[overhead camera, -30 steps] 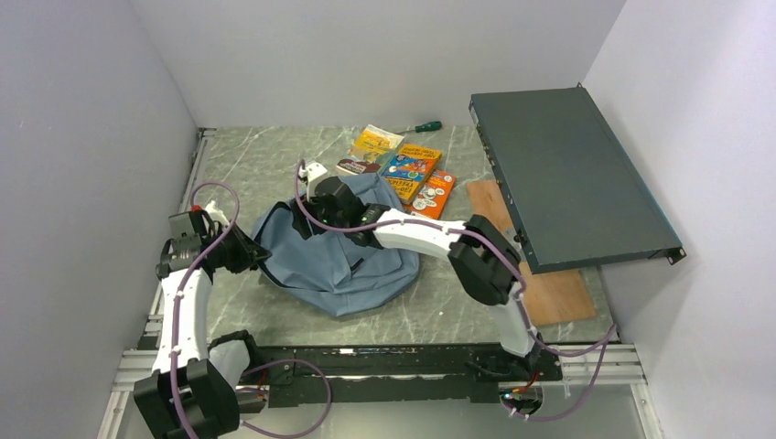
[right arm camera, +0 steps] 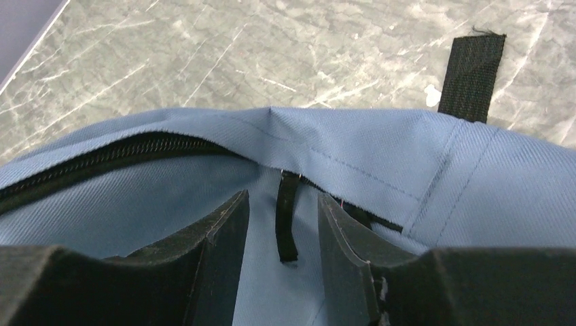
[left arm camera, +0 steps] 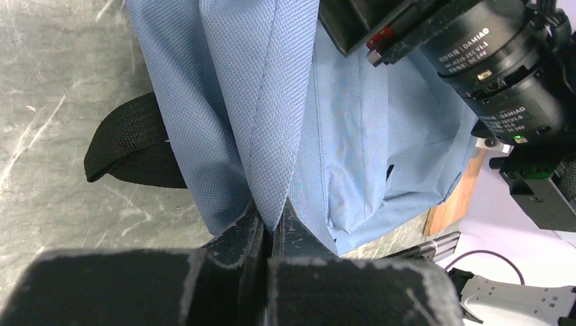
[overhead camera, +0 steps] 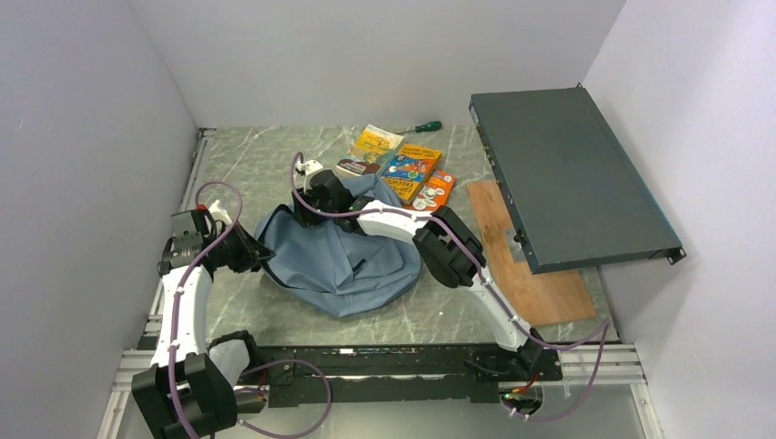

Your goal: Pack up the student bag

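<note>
The blue student bag (overhead camera: pixel 339 274) lies loose on the marble table, unzipped along its left part. My left gripper is shut on a folded edge of the bag fabric at its left side. My right gripper is over the bag's upper part, fingers apart around a short black strap or zipper pull (right arm camera: pixel 286 231) lying on the fabric. A black zipper (right arm camera: pixel 115 153) runs along the bag's edge, with a black webbing strap (right arm camera: pixel 470 78) beyond it.
Books (overhead camera: pixel 412 169) lie behind the bag, with a screwdriver (overhead camera: pixel 426 127) at the back. A wooden board (overhead camera: pixel 549 297) and a large dark panel (overhead camera: pixel 572 174) occupy the right. Bare table shows back left and in front.
My right arm has shifted slightly, its gripper moving a little toward the back of the bag and its forearm swinging left. The left arm and bag look nearly unchanged.
</note>
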